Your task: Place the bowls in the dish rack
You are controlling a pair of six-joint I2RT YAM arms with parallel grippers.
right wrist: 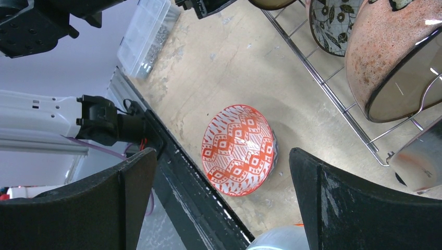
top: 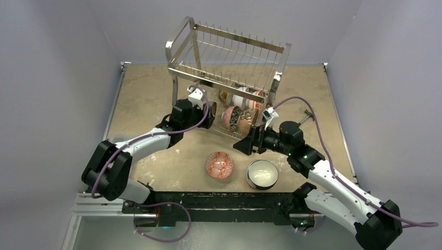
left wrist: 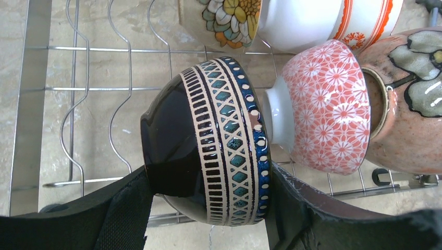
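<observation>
In the left wrist view a black bowl with a blue-and-cream band [left wrist: 224, 135] lies on its side at the left of the lower rack. My left gripper has one finger by its base and the other by its rim; whether it grips the bowl cannot be told. Beside the bowl on the rack are a pink patterned bowl [left wrist: 331, 107] and a brown flowered bowl [left wrist: 412, 133]. In front of the rack, my right gripper stands open and empty. On the table sit an orange-and-white bowl [top: 219, 165] and a cream-lined bowl [top: 262, 173].
The metal dish rack [top: 240, 37] has an empty upper tier that overhangs the lower one. Behind the front row stand a flowered bowl [left wrist: 229, 21] and a white bowl [left wrist: 302, 23]. A clear box [right wrist: 148, 39] lies at the table's left. Front-left table space is free.
</observation>
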